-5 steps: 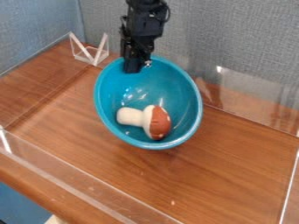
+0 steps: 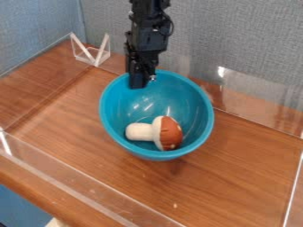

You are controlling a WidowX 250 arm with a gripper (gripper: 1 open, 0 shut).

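A round teal bowl [image 2: 126, 124] sits on the wooden surface, with a toy mushroom lying on its side inside it, white stem [image 2: 140, 131] to the left and reddish-brown cap [image 2: 168, 133] to the right. My black gripper [image 2: 140, 78] comes down from the top and is shut on the bowl's far rim; its fingertips are small and dark, partly hard to make out.
A clear plastic corner piece stands at the back left near the grey walls. The wooden table [image 2: 225, 186] is clear at the right and front, with open room at the left too.
My gripper and the bowl have moved slightly toward the front, the mushroom along with them.
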